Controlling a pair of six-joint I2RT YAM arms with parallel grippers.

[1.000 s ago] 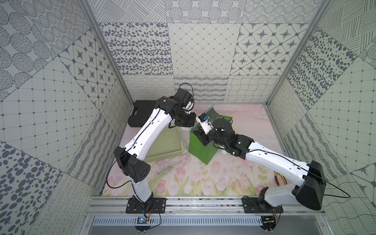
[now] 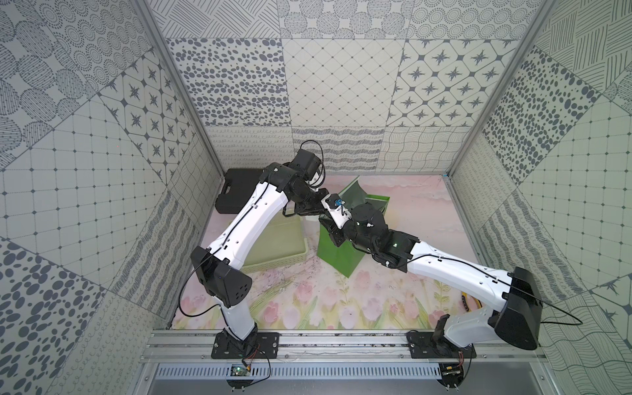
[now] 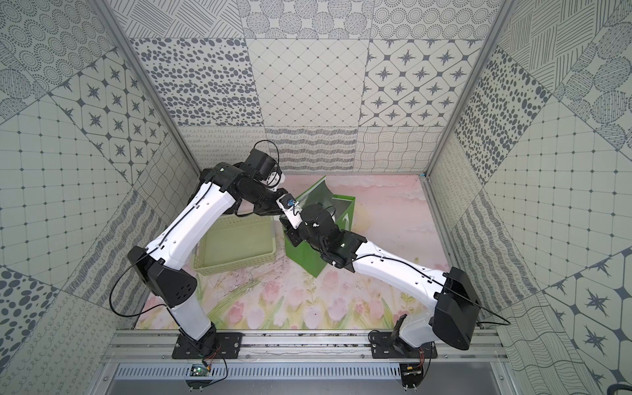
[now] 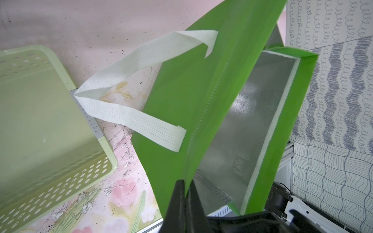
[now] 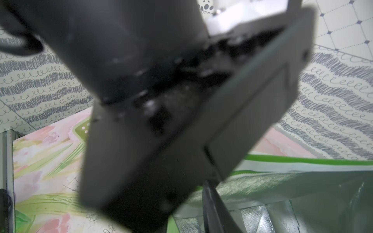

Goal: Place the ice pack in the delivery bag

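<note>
The green delivery bag [image 2: 341, 256] stands mid-table, its silver lining [image 4: 252, 116] showing beside a raised green flap [image 4: 206, 85] with white straps. My left gripper is shut at the upper edge of that flap, seemingly pinching it. My right gripper [image 3: 293, 230] is right beside the left one over the bag. In the right wrist view the left gripper's dark housing fills much of the frame and hides most of the right one's fingers, so whether it is open or shut is unclear. I cannot make out an ice pack.
A pale green basket [image 3: 233, 247] lies left of the bag. A black case [image 2: 240, 184] sits at the back left. The table is clear at the right except for a small item at the front, near the right arm's base.
My right gripper has moved slightly left, toward the left gripper. The left arm and the bag have hardly moved.
</note>
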